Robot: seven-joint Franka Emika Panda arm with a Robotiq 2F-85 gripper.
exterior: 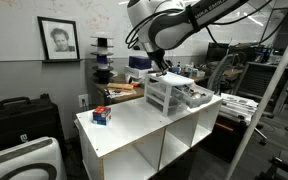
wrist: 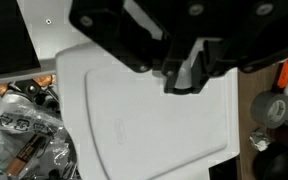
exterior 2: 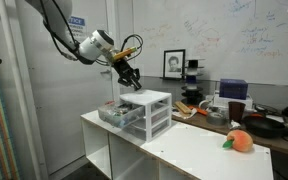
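Observation:
My gripper hangs just over the white top of a drawer unit (wrist: 114, 125), fingers pointing down. Its dark fingers are blurred in the wrist view. They look shut on a small pale thing, too unclear to name. In exterior view 1 the gripper (exterior: 162, 67) is close above the drawer unit (exterior: 162, 97). From the other side, the gripper (exterior 2: 132, 83) appears over the left part of the unit's top (exterior 2: 147, 97). Whether it touches the top cannot be told.
A clear bin of small parts (exterior: 194, 96) adjoins the drawer unit. An orange round object (exterior 2: 238, 141) and a red-and-blue block (exterior: 101, 115) sit on the white counter (exterior: 129, 130). A tape roll (wrist: 274, 108) lies near the unit. Much of the counter is bare.

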